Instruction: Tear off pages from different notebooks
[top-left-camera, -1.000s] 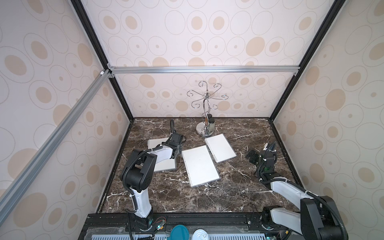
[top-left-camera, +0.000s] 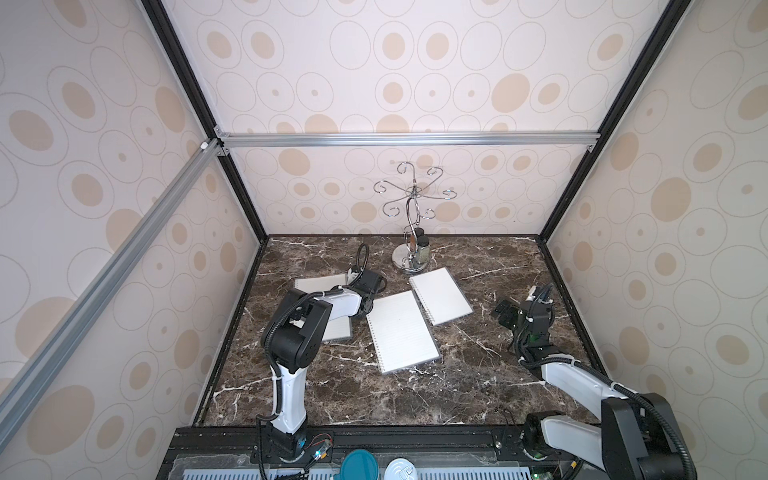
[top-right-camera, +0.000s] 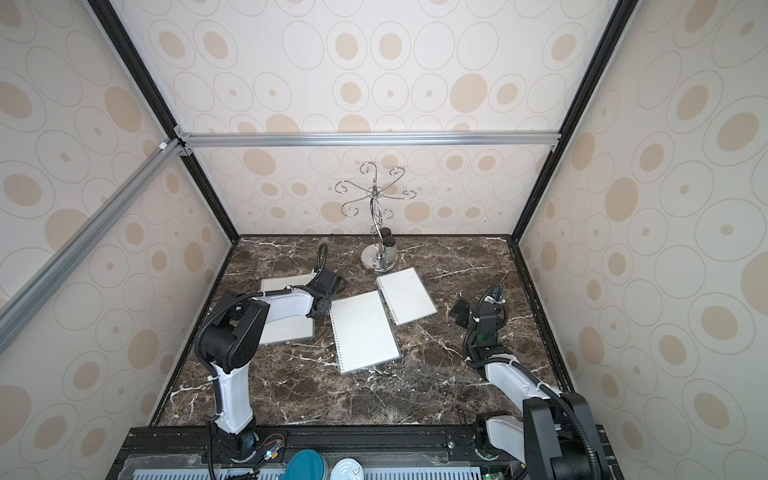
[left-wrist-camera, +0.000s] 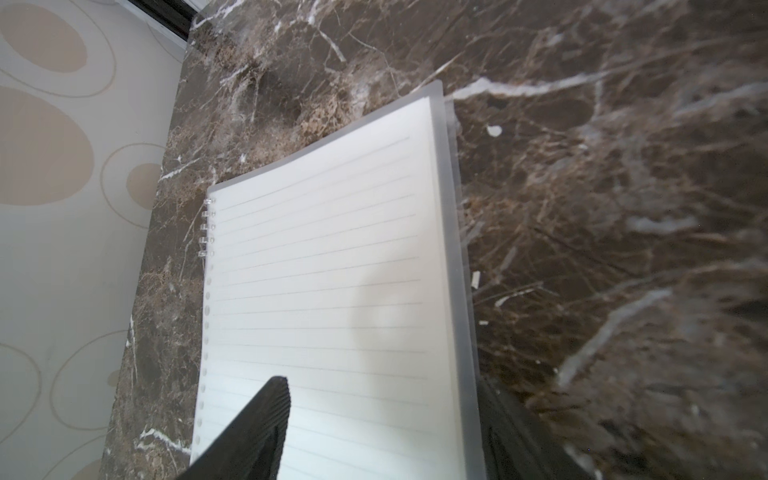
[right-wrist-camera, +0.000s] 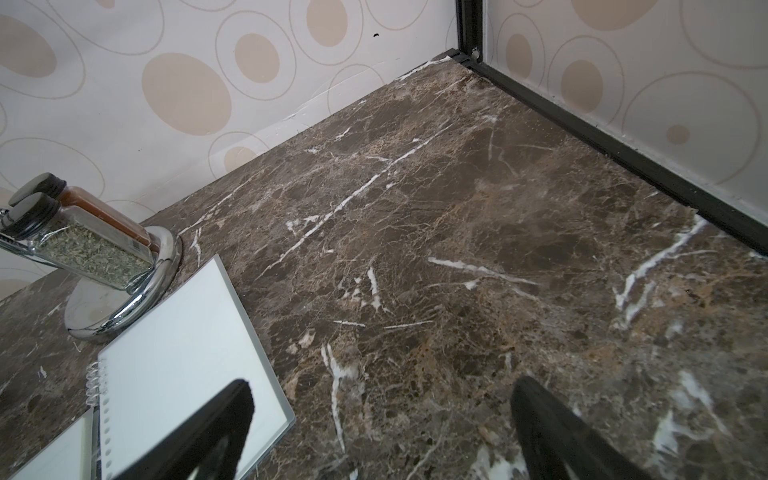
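Observation:
Three spiral notebooks lie open on the dark marble table. The left notebook (left-wrist-camera: 328, 296) shows a lined page, its spiral on the left; the left arm partly hides it from above. The middle notebook (top-left-camera: 401, 332) is the largest, with a smaller blank notebook (top-left-camera: 440, 296) at its upper right. My left gripper is open above the left notebook's right part, one finger over the page and the other near its right edge, nothing between them. Over bare table at the right, my right gripper stands open and empty.
Behind the notebooks stands a chrome rack (top-left-camera: 413, 208) with spice jars (right-wrist-camera: 92, 244) at its base. Free table (right-wrist-camera: 480, 240) spreads between the right notebook and the right wall. A teal lid (top-left-camera: 359, 465) sits beyond the front edge.
My left arm has swung to the right, its gripper passing from over the left notebook's middle toward its right side. The right arm and the notebooks have stayed put.

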